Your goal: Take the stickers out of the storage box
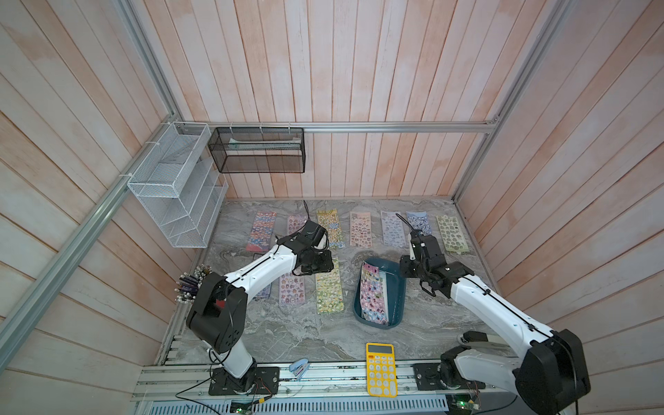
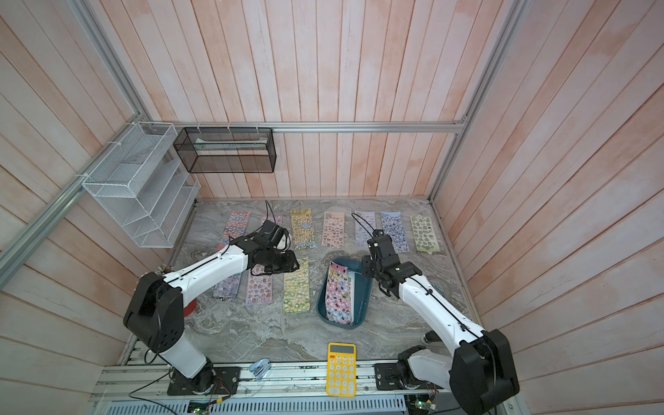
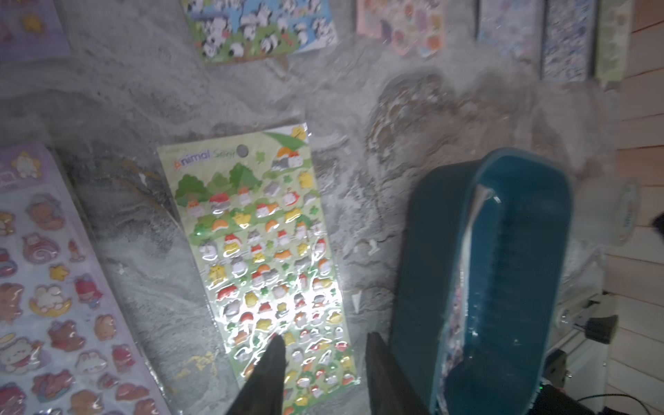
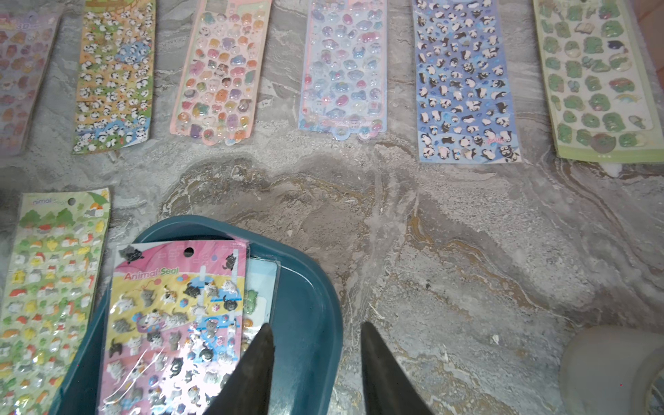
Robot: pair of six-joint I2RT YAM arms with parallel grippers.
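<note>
The teal storage box (image 4: pixel 304 346) holds a pink "Animal Seal" sticker sheet (image 4: pixel 173 325) over a paler one (image 4: pixel 263 290). My left gripper hangs beside the box, above the green sticker sheet (image 3: pixel 256 249) on the table, fingers apart, holding nothing. My right gripper is over the box's right side. Whether anything is between its fingers cannot be seen clearly. More sheets lie in a back row, including the blue penguin one (image 4: pixel 463 83), and a purple one (image 3: pixel 69 290) left of the green.
A yellow calculator (image 1: pixel 380 373) and blue stapler (image 1: pixel 298 366) lie at the front edge. A pen holder stands at the left, mesh racks (image 1: pixel 173 193) hang at the back left. Bare marble (image 4: pixel 470 263) is right of the box.
</note>
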